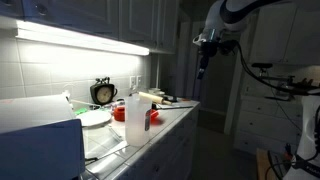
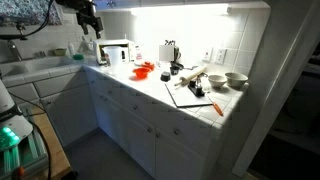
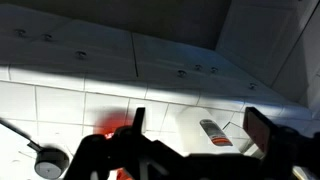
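Observation:
My gripper (image 1: 201, 72) hangs in the air past the counter's front edge, well above the worktop. In the wrist view the dark fingers of the gripper are spread apart, with nothing held between them. Below them, a white container (image 3: 190, 128) with a label appears on the tiled counter, beside a blurred red object (image 3: 110, 123). The second exterior view puts the gripper (image 2: 97, 33) at the upper left, clear of everything on the counter. A red bowl (image 2: 141, 73) sits on the worktop there.
Toward the right of the counter are a light grey tray (image 2: 187, 95), a rolling pin (image 2: 189, 76), small bowls (image 2: 236, 79) and an orange-handled utensil (image 2: 215, 105). A black clock (image 1: 103, 92) stands by the wall. Cabinets (image 1: 160, 25) overhang the worktop. Open floor lies in front.

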